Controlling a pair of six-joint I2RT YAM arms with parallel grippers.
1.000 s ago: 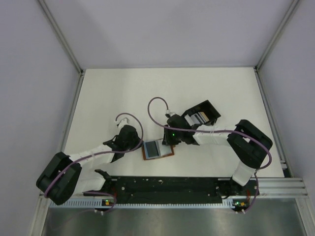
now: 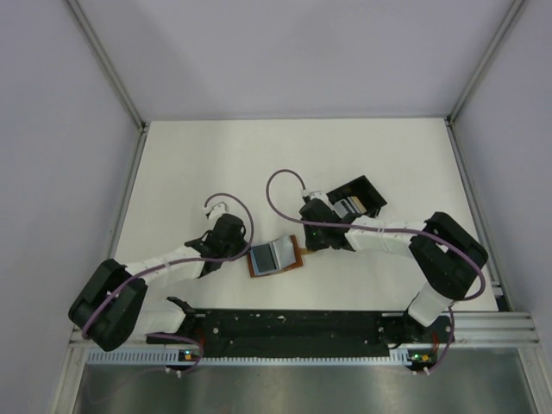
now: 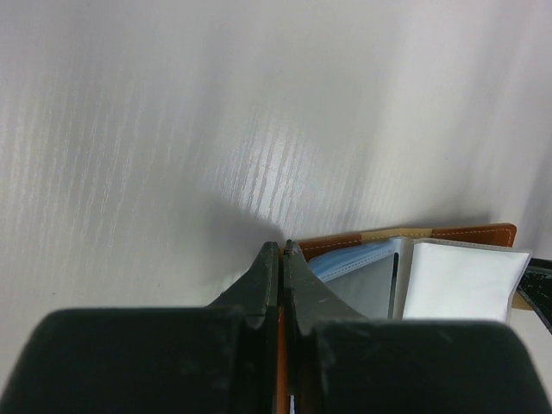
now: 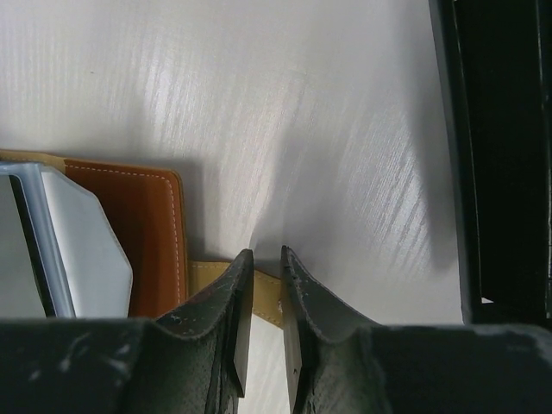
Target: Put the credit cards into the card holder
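Observation:
The open brown card holder [image 2: 274, 257] lies on the white table between my grippers, with grey and white sleeves; its tan tab [image 4: 211, 276] sticks out rightward. My left gripper is shut at the holder's left edge. My right gripper stands part open over the tab's end, just right of the holder; whether the tab is between its fingers is unclear. A black tray [image 2: 362, 190] holding several light and tan cards [image 2: 349, 204] sits at the back right, partly behind my right arm.
The table [image 2: 216, 155] is otherwise clear behind the grippers. The tray's dark wall [image 4: 466, 172] rises close to the right of my right gripper. The table's front edge lies below the holder.
My right gripper has moved right, off the holder's white sleeve to the tab's end. The holder has shifted slightly. The left gripper has moved slightly.

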